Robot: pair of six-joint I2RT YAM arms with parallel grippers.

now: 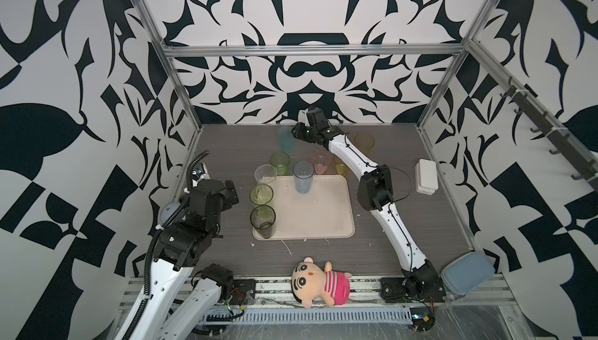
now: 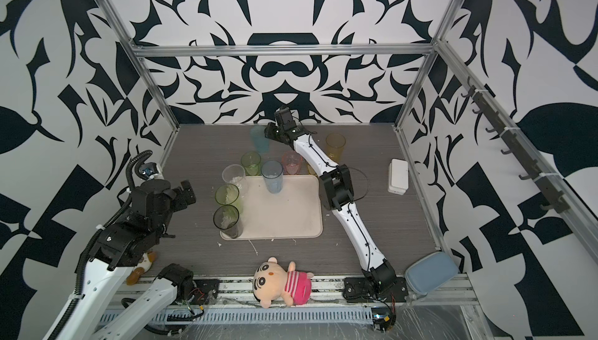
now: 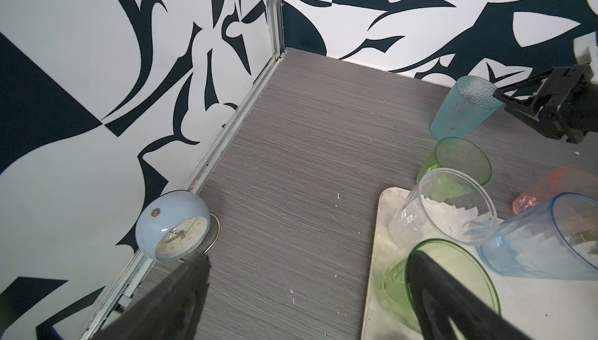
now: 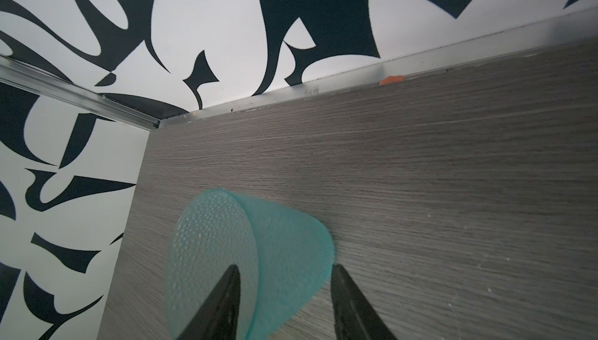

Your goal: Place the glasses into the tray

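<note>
My right gripper is part open at the rim of a teal glass at the back of the table; its fingertips show beside that glass in the right wrist view. The beige tray (image 1: 317,215) holds a dark glass (image 1: 263,221), a green glass (image 1: 261,195), a clear glass (image 3: 411,221) and a blue glass (image 1: 303,178). Behind it stand another green glass (image 1: 279,163), a pink glass (image 1: 321,162) and amber glasses (image 2: 334,147), partly hidden by my arm. My left gripper is open and empty, left of the tray.
An alarm clock (image 3: 171,228) is by the left wall. A white box (image 1: 426,176) sits at the right, a blue case (image 1: 467,271) at the front right, and a doll (image 1: 320,280) at the front edge. The back left of the table is clear.
</note>
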